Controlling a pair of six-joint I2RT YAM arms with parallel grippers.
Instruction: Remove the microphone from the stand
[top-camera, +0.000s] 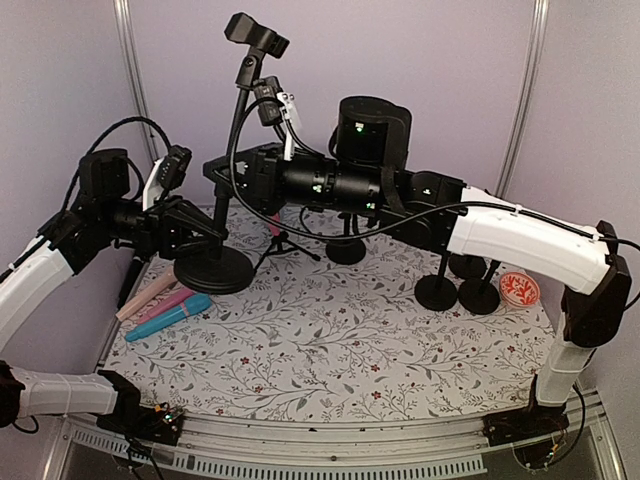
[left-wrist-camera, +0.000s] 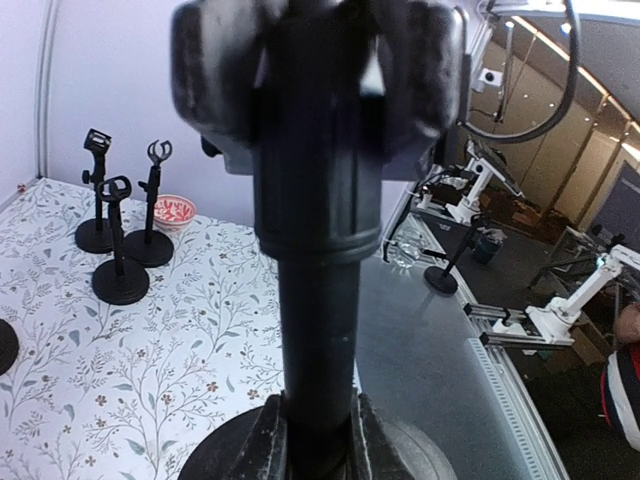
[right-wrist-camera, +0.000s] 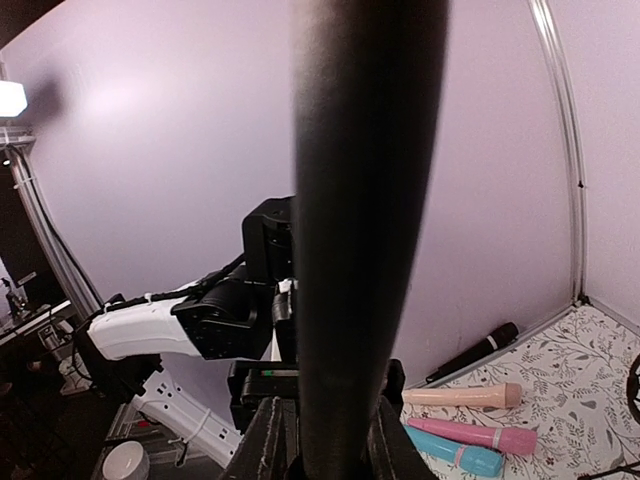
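A black microphone stand is held clear of the table, its round base (top-camera: 213, 272) low and its empty clip (top-camera: 257, 36) at the top. My left gripper (top-camera: 214, 236) is shut on its lower pole (left-wrist-camera: 318, 345), just above the base. Higher up, my right gripper (top-camera: 220, 172) is shut on the same pole (right-wrist-camera: 362, 220). No microphone shows in the clip. Three microphones lie side by side at the table's left: beige (right-wrist-camera: 470, 396), pink (right-wrist-camera: 500, 438) and blue (right-wrist-camera: 470, 458), with a black one (right-wrist-camera: 478, 352) behind them.
A pink microphone (top-camera: 273, 224) stands on a small tripod (top-camera: 286, 246) at the back. Behind my right arm is another stand (top-camera: 346, 252). Several black stands (left-wrist-camera: 120, 280) and a red-and-white bowl (top-camera: 519, 288) occupy the right side. The table's front middle is clear.
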